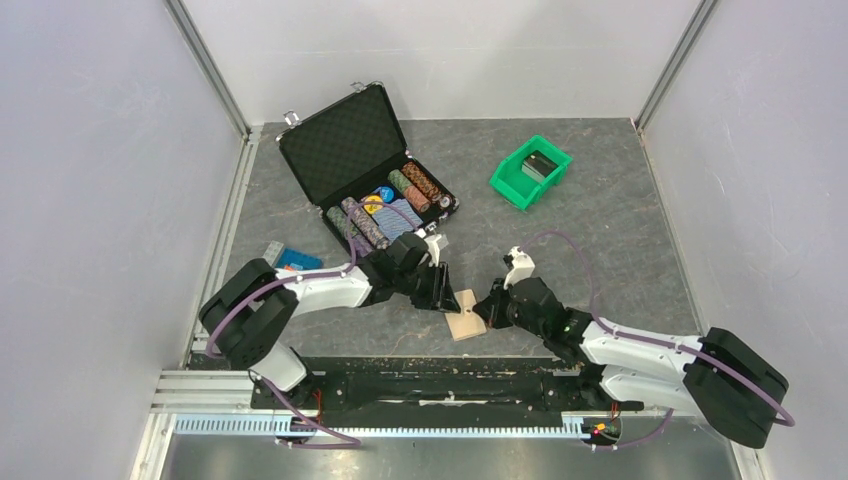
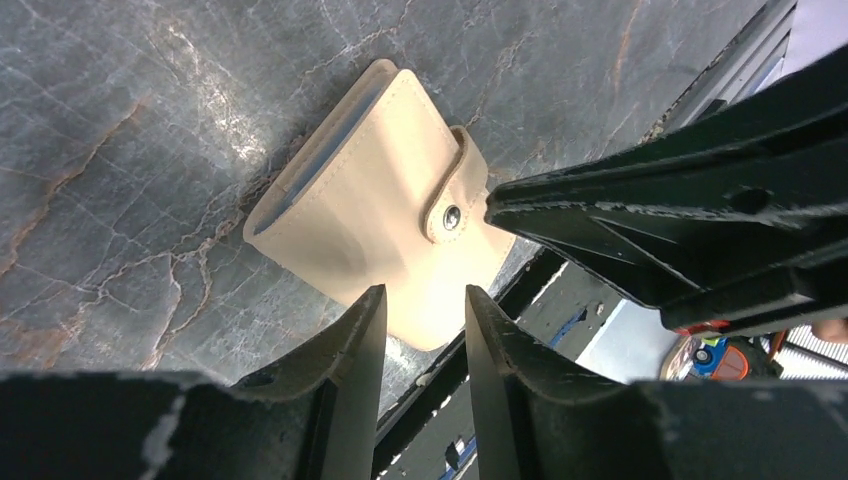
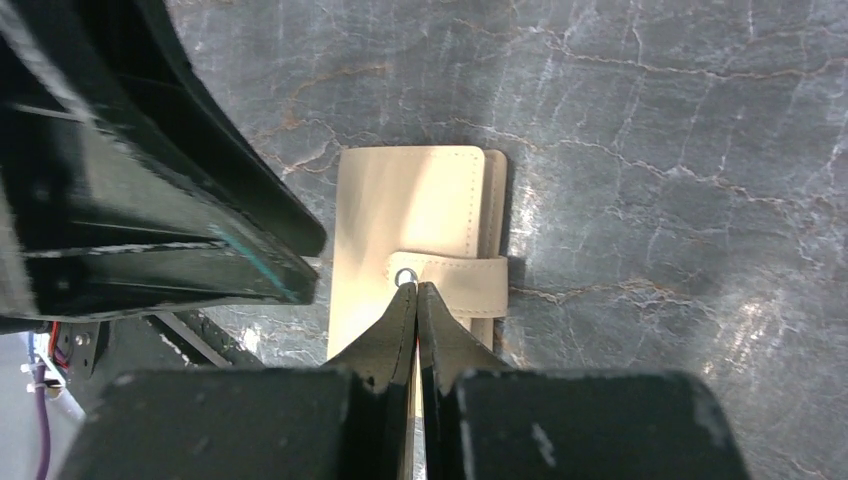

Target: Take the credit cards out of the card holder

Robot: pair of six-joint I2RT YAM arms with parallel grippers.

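Observation:
A beige card holder (image 1: 465,325) with a snapped strap (image 2: 450,195) lies closed on the grey table. In the left wrist view, my left gripper is over the holder's lower part, fingertips a little apart; whether anything is pinched between them is unclear. My right gripper is shut, its tips at the strap's metal snap (image 3: 405,275), with nothing seen held. Each wrist view also shows the other arm's gripper close beside the holder. Any cards inside are hidden.
An open black case (image 1: 340,140) of chips and cards stands at the back left, a green bin (image 1: 510,185) at the back right. Small blue items (image 1: 300,260) lie just behind my left arm. The table between case and bin is clear.

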